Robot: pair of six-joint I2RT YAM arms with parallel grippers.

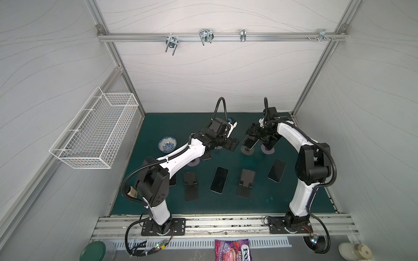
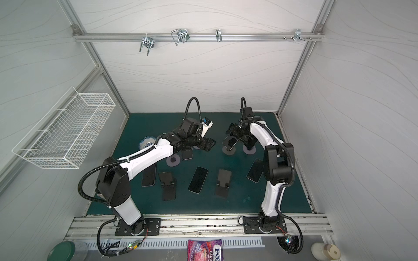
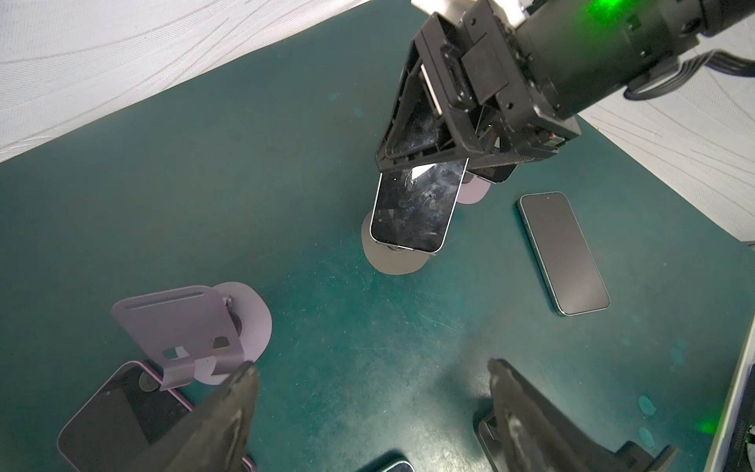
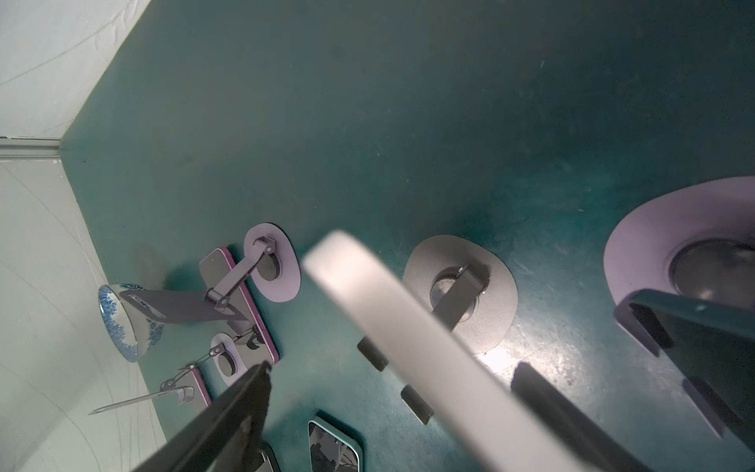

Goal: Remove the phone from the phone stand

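Observation:
A dark phone [image 3: 417, 208] with a pale frame rests tilted on a round-based stand [image 3: 393, 261] at the back right of the table. Seen edge-on in the right wrist view, the same phone [image 4: 428, 346] is a blurred pale bar between the fingers of my right gripper. That gripper is open around the phone's upper part; a gap shows at least on the left side, while contact on the right cannot be told. My left gripper hangs over the middle of the table, open and empty.
Close to the right gripper stands another purple stand [image 4: 637, 236] bearing a dark phone [image 4: 715, 346]. An empty purple stand [image 3: 185, 326] is at left. Flat phones [image 1: 219, 179] and folded stands [image 1: 246, 182] lie along the front. A patterned bowl [image 1: 167, 144] sits back left.

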